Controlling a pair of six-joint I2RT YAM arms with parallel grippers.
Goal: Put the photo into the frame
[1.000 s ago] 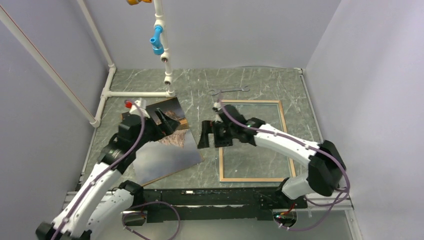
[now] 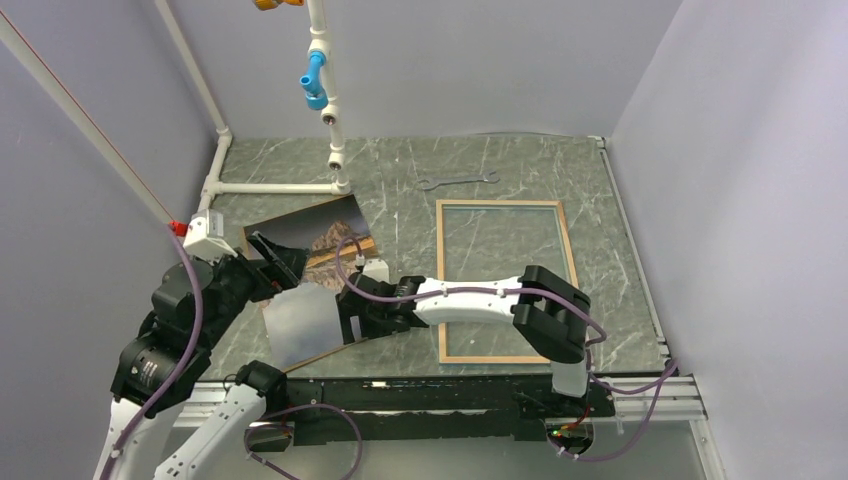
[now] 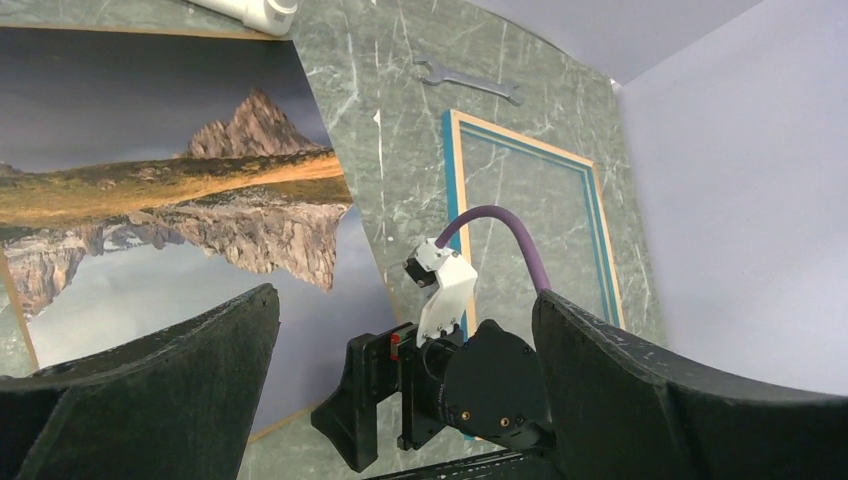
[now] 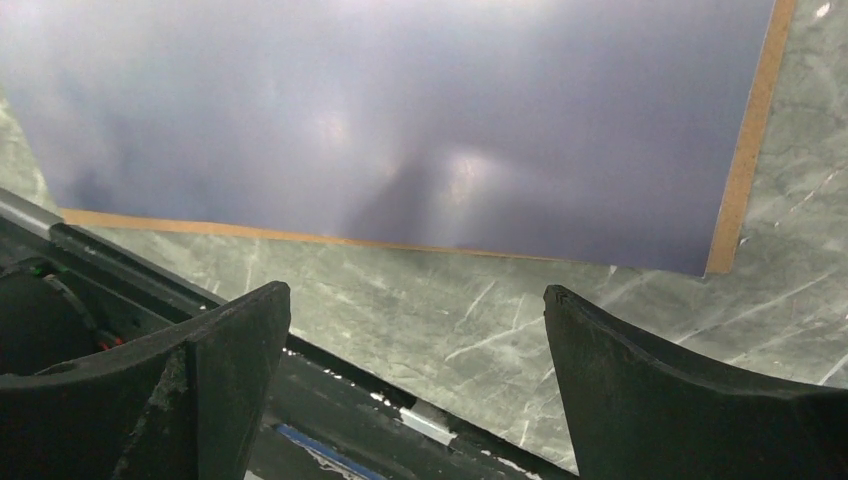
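The photo [image 2: 303, 322], a mountain mirrored in water on a brown-edged board, lies flat on the left of the table, turned at an angle. To its right lies the empty wooden frame [image 2: 499, 203], grey table showing through it. Over the photo's left part hangs my left gripper [image 2: 283, 272], open and holding nothing. My right gripper [image 2: 348, 318] is above the photo's lower right part, also open. In the right wrist view the photo's edge [image 4: 420, 247] runs beyond the parted fingertips [image 4: 270, 300], with bare table between them. The right arm covers part of the frame.
A wrench [image 2: 458, 182] lies behind the frame. White pipes [image 2: 280, 188] border the table at the back left. A dark rail [image 2: 420, 396] runs along the front edge. Bare table [image 2: 400, 225] separates photo and frame.
Over the last second my right gripper has moved left and forward, from beside the photo to over it. My left gripper has moved back leftward across the photo. Photo and frame have stayed put.
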